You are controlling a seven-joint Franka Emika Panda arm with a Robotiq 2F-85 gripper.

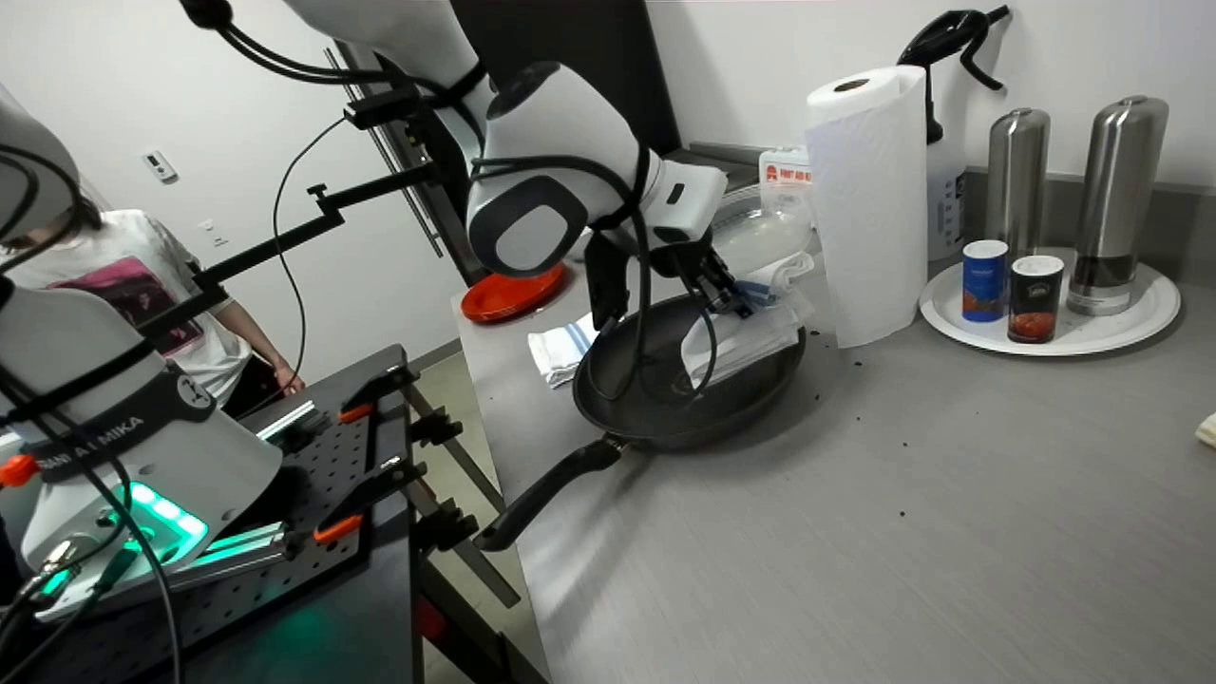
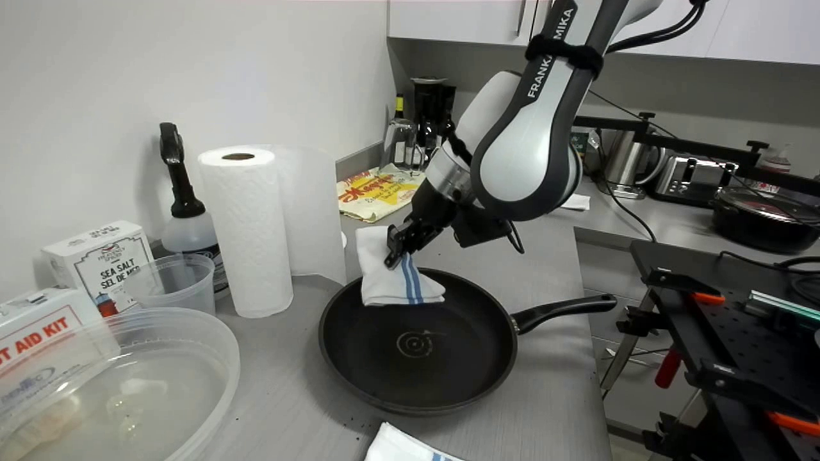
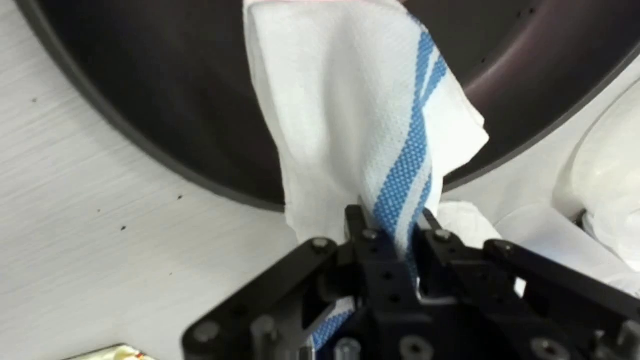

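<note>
A white cloth with blue stripes [image 3: 342, 108] is pinched between my gripper's fingers [image 3: 370, 234], and its folded end hangs forward over the pan. My gripper [image 2: 400, 250] is tilted near the pan's rim, on the paper-towel side. The black frying pan [image 2: 415, 376] sits on the counter with its handle [image 1: 559, 484] toward the counter edge. In exterior view 2 the cloth [image 2: 388, 280] covers part of the pan's rim; whether its lower edge touches the pan cannot be told.
A paper towel roll [image 1: 868, 217] stands close to the pan. Another striped cloth [image 2: 403, 445] lies beside it. A clear plastic container [image 2: 223, 384] and a plate [image 1: 1094, 331] with shakers and mills are nearby. The front counter is clear.
</note>
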